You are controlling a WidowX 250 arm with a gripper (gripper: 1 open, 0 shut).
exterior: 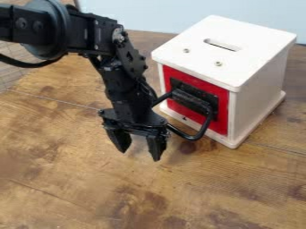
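My black gripper (pixel 138 141) points down over the wooden floor, just left and in front of a white box (pixel 239 49). Its two fingers stand apart with nothing between them. The box has a slot and two small screws on top, and a red front panel (pixel 177 114) carrying a black fitting with a U-shaped handle, partly behind my gripper.
Bare wooden surface (pixel 153 192) fills the foreground and the left side. A pale wall (pixel 143 13) runs along the back. A black handle loops out in front of the red panel.
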